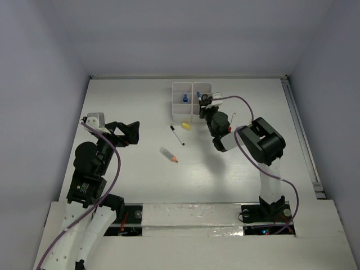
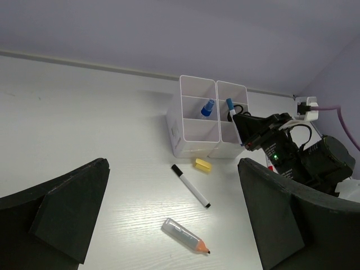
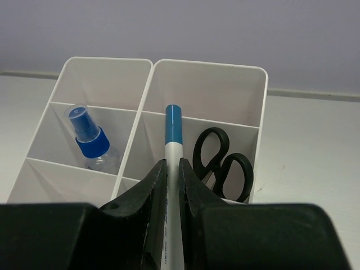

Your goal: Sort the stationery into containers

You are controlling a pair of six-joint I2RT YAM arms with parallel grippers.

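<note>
My right gripper is shut on a white pen with a blue cap (image 3: 173, 126), held over the right column of the white divided container (image 3: 115, 57). Black scissors (image 3: 239, 169) are in that column's middle compartment, a blue-capped spray bottle (image 3: 93, 138) in the left middle one. On the table lie a black-capped marker (image 2: 191, 187), a yellow block (image 2: 202, 165) and a clear pencil-shaped item with an orange tip (image 2: 185, 235). My left gripper (image 1: 132, 133) stands open at the left, empty, away from them.
The table (image 1: 124, 174) is clear between the left gripper and the container. Grey walls bound it at the back and sides. A red item is partly hidden beside the right arm.
</note>
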